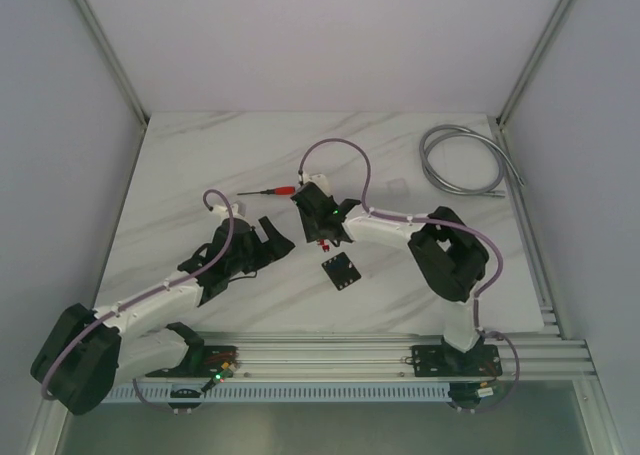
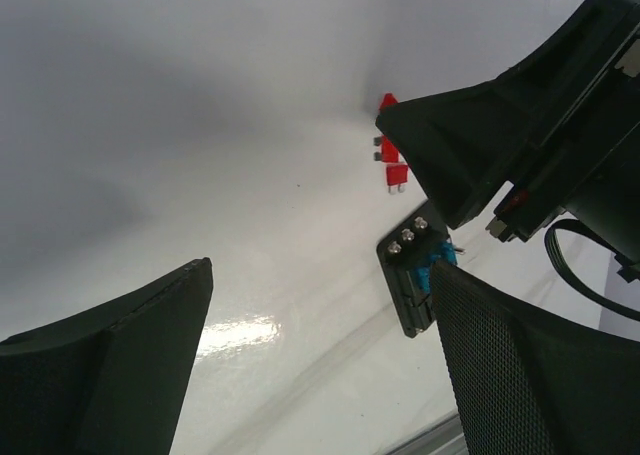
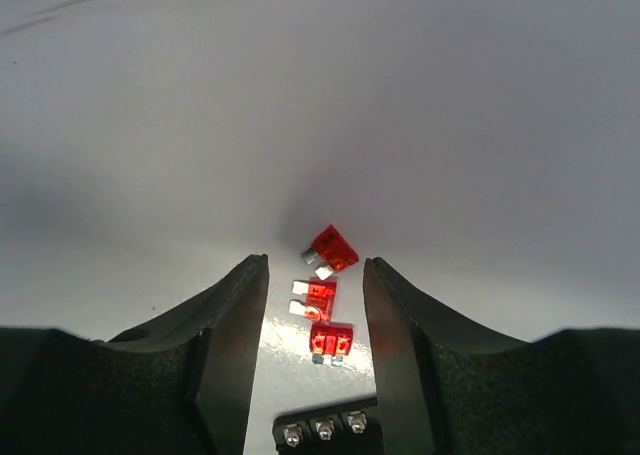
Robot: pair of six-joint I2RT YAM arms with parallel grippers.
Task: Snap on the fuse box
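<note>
Small red fuses point(image 3: 333, 247) lie loose on the white table, one above two others, right between and just ahead of my right gripper's open fingers; nothing shows held. The black fuse box point(image 1: 341, 271) lies below them in the top view, with a blue part and metal studs visible in the left wrist view. My left gripper stands open to the left of the fuses and box, nothing between its fingers.
A red-handled screwdriver point(image 1: 282, 191) lies behind the grippers. A coiled grey hose point(image 1: 462, 189) rests at the back right. The table's front has a metal rail point(image 1: 310, 342). The back left of the table is clear.
</note>
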